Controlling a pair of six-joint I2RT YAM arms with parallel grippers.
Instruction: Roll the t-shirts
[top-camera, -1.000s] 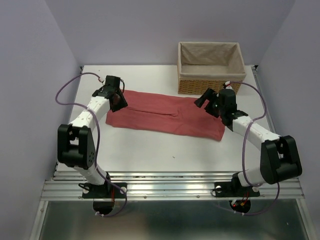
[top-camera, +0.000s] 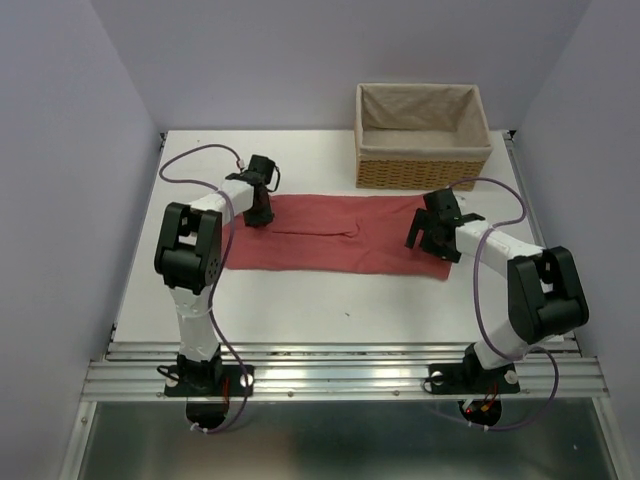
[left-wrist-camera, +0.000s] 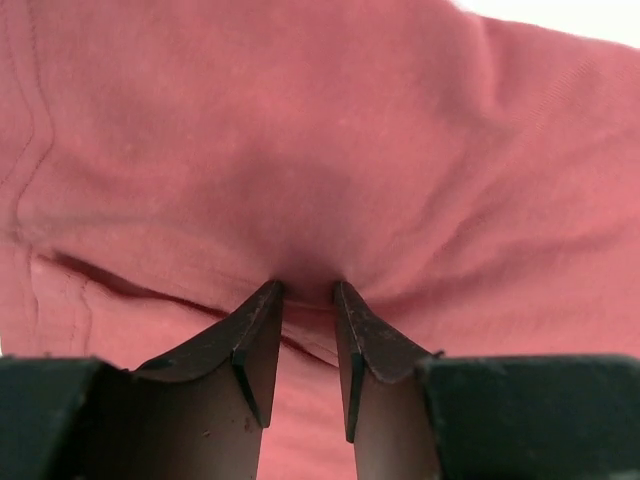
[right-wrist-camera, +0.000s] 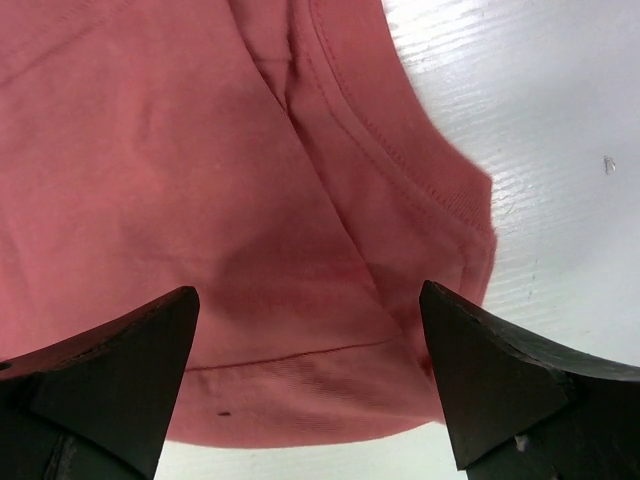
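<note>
A red t-shirt (top-camera: 315, 252), folded into a long flat strip, lies across the middle of the white table, with a fold line along part of its length. My left gripper (top-camera: 262, 217) is low over its left part. In the left wrist view its fingers (left-wrist-camera: 262, 330) stand a narrow gap apart, tips at the red cloth (left-wrist-camera: 250, 150); no cloth is clearly gripped. Over the shirt's right end is my right gripper (top-camera: 429, 242), its fingers (right-wrist-camera: 165, 335) wide apart. Cloth (right-wrist-camera: 290, 280) with hem and seams lies flat below, nothing held.
A lined wicker basket (top-camera: 420, 172) stands at the back right, close behind the shirt and the right gripper. The white table (top-camera: 310, 310) is bare in front of the shirt and at the back left.
The left gripper moved right over the shirt; the shirt's left end shifted right and frontward. The right gripper came down and turned at the right end.
</note>
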